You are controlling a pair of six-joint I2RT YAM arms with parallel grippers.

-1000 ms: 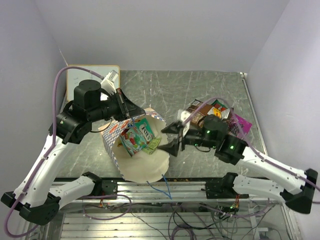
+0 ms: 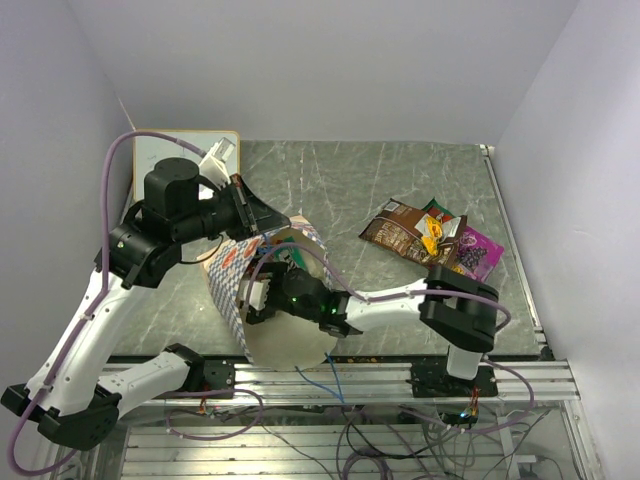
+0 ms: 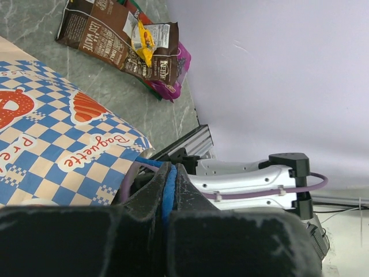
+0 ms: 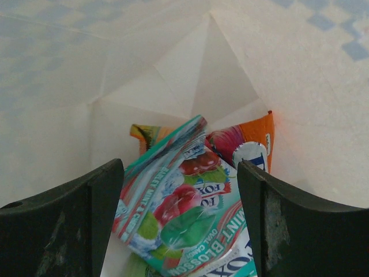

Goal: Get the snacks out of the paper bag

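The paper bag (image 2: 286,340), checked blue and white outside, lies on its side with its mouth facing the front. My left gripper (image 2: 284,225) is shut on the bag's upper edge; the checked side of the bag (image 3: 63,138) spreads beside it in the left wrist view. Inside the bag mouth is my right gripper, its fingers (image 4: 95,205) open around a teal and red Fox's candy packet (image 4: 187,210) that lies ahead, not gripped. An orange-edged packet (image 4: 256,138) sits behind it. From the top, the right arm hides most of the bag's contents.
Several snack packs lie in a pile at the right: a brown Kettle bag (image 2: 405,230), a small yellow packet (image 2: 432,232) on it, and a purple pack (image 2: 480,252). A white board (image 2: 160,150) stands at the back left. The grey table (image 2: 330,170) is otherwise clear at the back.
My right gripper has swept left from beside the bag into its mouth, now covering the packets seen there before. The left arm keeps its place on the bag edge.
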